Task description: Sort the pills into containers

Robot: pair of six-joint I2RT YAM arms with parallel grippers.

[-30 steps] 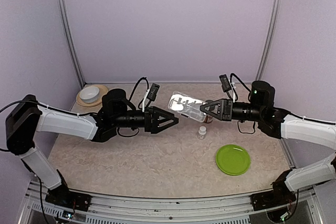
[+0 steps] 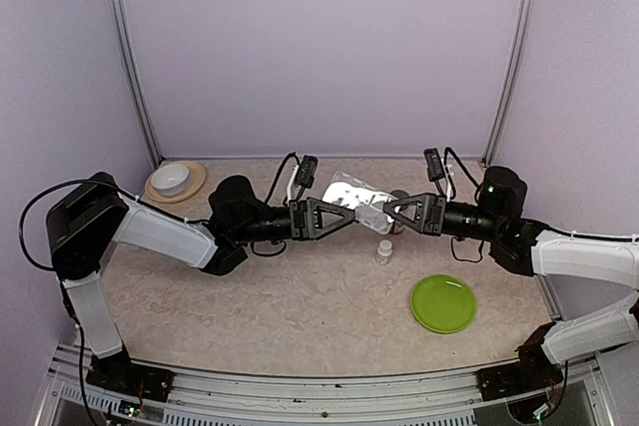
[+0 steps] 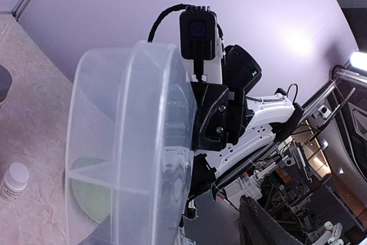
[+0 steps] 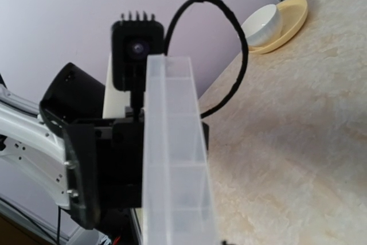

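A clear divided pill container (image 2: 355, 194) is in the air between the grippers, its edge side filling the middle of the left wrist view (image 3: 132, 142) and right wrist view (image 4: 175, 153). My right gripper (image 2: 392, 209) is shut on its right end. My left gripper (image 2: 342, 217) is at the other end; whether its fingers touch it is unclear. A small white-capped pill bottle (image 2: 384, 252) stands on the table below, also in the left wrist view (image 3: 15, 179). A darker bottle behind the right gripper is mostly hidden.
A green plate (image 2: 442, 303) lies at the front right. A white bowl (image 2: 172, 175) on a tan plate (image 2: 195, 184) sits at the back left. The front middle and left of the table (image 2: 260, 316) are clear.
My left gripper has moved right and up to the container's left end. My right gripper and the container have shifted only slightly.
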